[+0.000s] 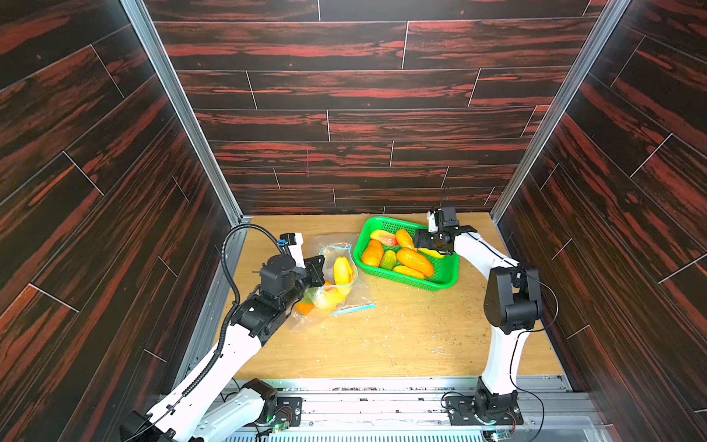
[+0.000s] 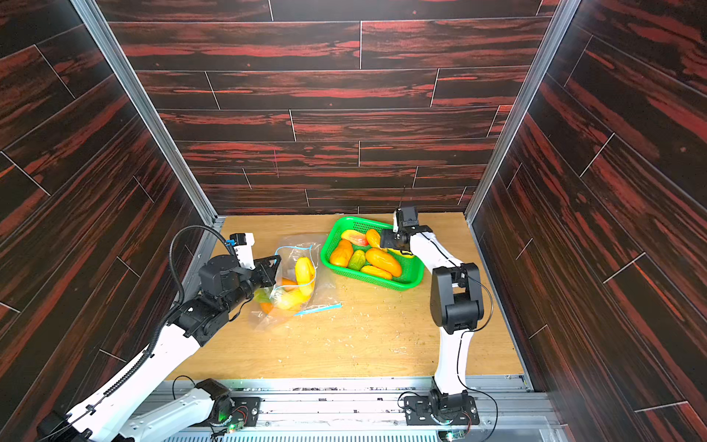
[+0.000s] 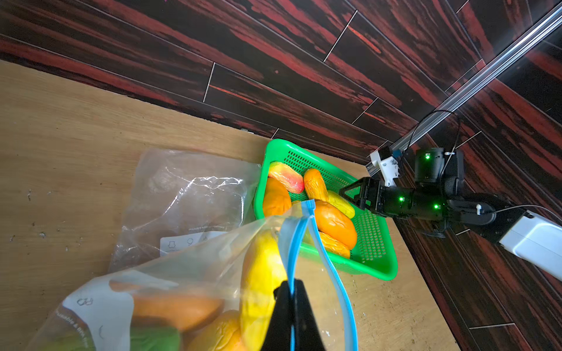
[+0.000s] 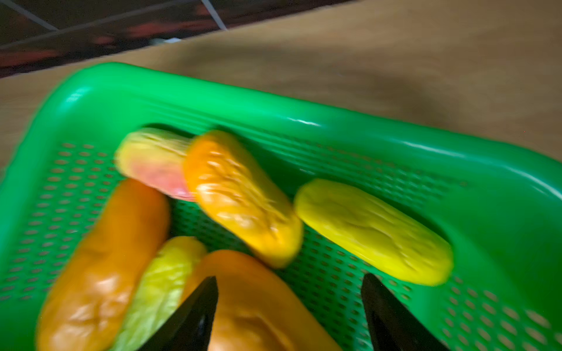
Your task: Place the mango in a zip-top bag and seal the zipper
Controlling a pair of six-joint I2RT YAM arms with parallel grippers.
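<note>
A clear zip top bag (image 3: 193, 257) with a blue zipper strip (image 3: 325, 251) has several mangoes inside, among them a yellow one (image 3: 260, 280). Its mouth gapes, and the left gripper is shut on one side of the blue-edged rim. On the right stands a green basket (image 4: 327, 125) of mangoes: a yellow one (image 4: 374, 231), an orange one (image 4: 240, 196), a pink-yellow one (image 4: 155, 161) and several more. The right gripper hovers above them, fingers wide apart, nothing between; the yellow mango lies beyond its right fingertip.
Another clear bag (image 3: 181, 193) lies flat on the table behind the filled one. A blue strip (image 1: 353, 309) rests on the table in front. Bare wood (image 1: 397, 339) stretches across the front, and the dark wall rises close behind the basket.
</note>
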